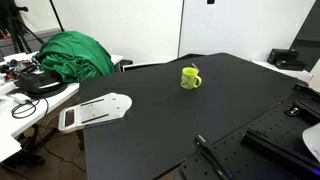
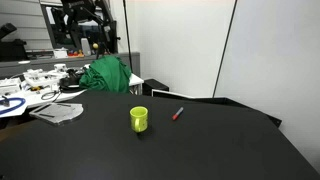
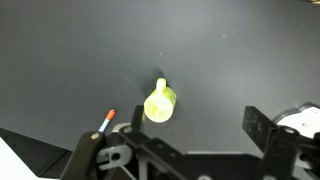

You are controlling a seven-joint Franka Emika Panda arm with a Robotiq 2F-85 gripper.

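Note:
A yellow-green cup stands upright on the dark table, its handle showing in the wrist view. A short way from it lies a marker, red at one end and pale at the other; in exterior view 2 the marker rests to the right of the cup. My gripper is open and high over the table, with nothing between its fingers. The cup lies below, closer to the left finger in the wrist view. Exterior view 2 catches the gripper at upper left.
A pale flat board with a handle slot lies at the table's left edge. Beyond it, a green cloth heap and cables occupy a white side surface. Much of the dark tabletop is bare. White panels stand behind.

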